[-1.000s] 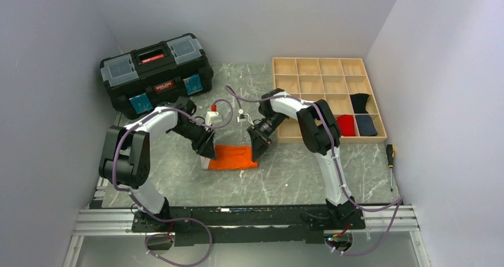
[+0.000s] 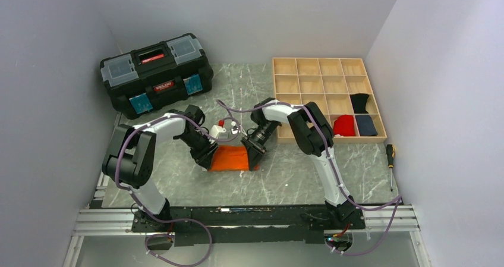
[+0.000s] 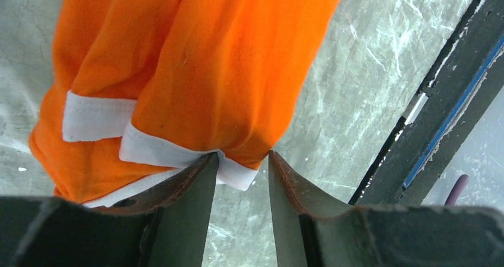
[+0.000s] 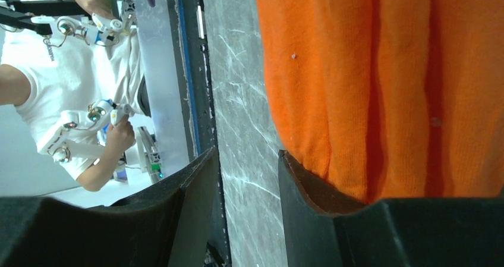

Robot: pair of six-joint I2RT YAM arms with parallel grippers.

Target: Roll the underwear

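Observation:
The orange underwear (image 2: 229, 158) lies folded flat on the marbled table, with a white band at its left end. In the left wrist view, the corner of that white band (image 3: 236, 173) lies between the parted fingertips of my left gripper; the left finger touches the cloth. At the other end, the orange cloth (image 4: 350, 88) spreads in layered folds by my right gripper. Its fingers stand apart, bare table between them, and the right-hand fingertip (image 4: 286, 166) meets the cloth's edge. From above, both grippers partly hide the cloth's ends.
A divided wooden box (image 2: 310, 66) stands at the back right, holding red cloth (image 2: 344, 126) and dark cloths. At the back left is a black toolbox (image 2: 157, 75). A screwdriver (image 2: 390, 156) lies at the right edge. Table in front of the cloth is clear.
Both arms have come forward over the two ends of the underwear, covering more of it. The cloth itself lies in nearly the same place.

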